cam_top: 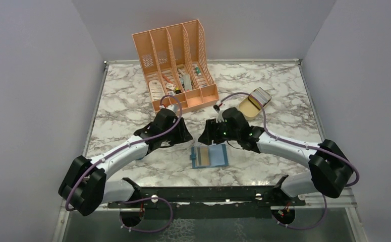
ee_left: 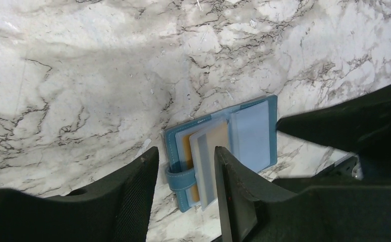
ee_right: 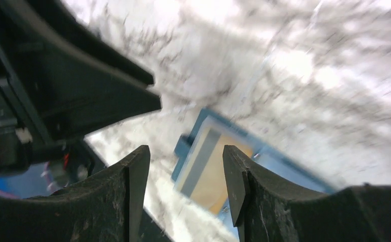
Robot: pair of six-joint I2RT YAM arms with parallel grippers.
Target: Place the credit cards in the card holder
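The blue card holder lies open on the marble table below both grippers, with translucent sleeves and a tan card in its left part, a strap at the side. My left gripper hangs above and left of it; in its wrist view the fingers stand apart, nothing held. My right gripper is just above the holder's far edge, open and empty, its wrist view blurred.
A peach organizer with small items stands at the back centre. A tan box holding a stack of cards lies at the back right. The front left table is clear but for a blue object mostly hidden under my left arm.
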